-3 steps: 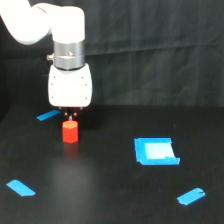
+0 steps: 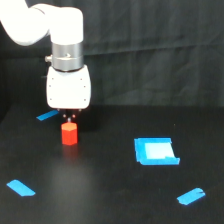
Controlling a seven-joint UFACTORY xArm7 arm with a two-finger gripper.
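A small red-orange block is at the left of the dark table, right below the white robot hand. My gripper points straight down over it, with the fingertips close to the block's top. The fingers are small and dark against the black background, so I cannot make out whether they stand apart or grip the block. Whether the block rests on the table or hangs just above it is also unclear.
To the right lies a white square framed in blue tape. Blue tape strips mark the table at front left, front right and behind the hand. Bare table lies between the block and the square.
The hand sits slightly lower in the picture than a second ago. The red block, too, appears a touch lower and hardly shifted sideways. Tape and white square are unchanged.
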